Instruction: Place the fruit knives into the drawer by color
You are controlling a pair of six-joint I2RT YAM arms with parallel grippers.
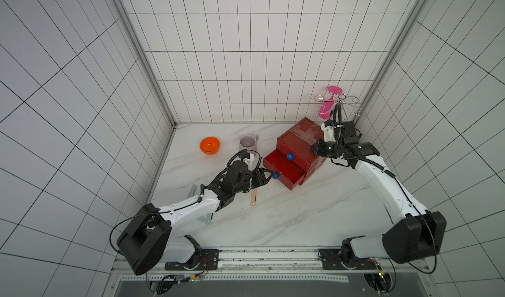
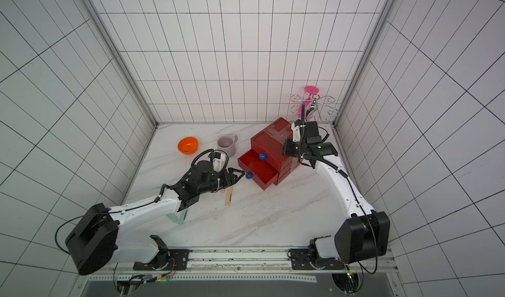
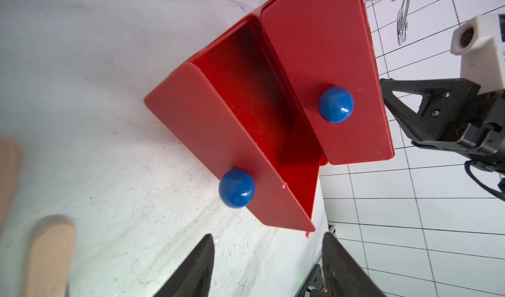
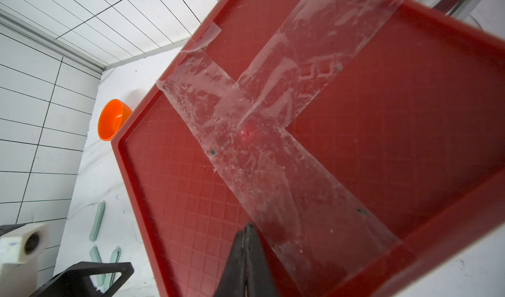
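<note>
In both top views the red two-drawer box [image 1: 299,141] stands right of centre, its lower drawer [image 3: 252,97] pulled out and empty, with blue knobs [image 3: 236,187]. My left gripper is open just in front of the lower knob, empty. My right gripper is shut against the taped box top, nothing visible between its fingers. Peach knives [image 3: 50,257] lie beside the left gripper; mint knives [image 4: 97,220] lie at the table's left, partly hidden by the left arm in the top views.
An orange bowl [image 1: 210,144] and grey mug [image 1: 248,142] stand at the back left. A metal rack with a pink item [image 1: 332,91] is behind the box. The front middle and right of the table are clear.
</note>
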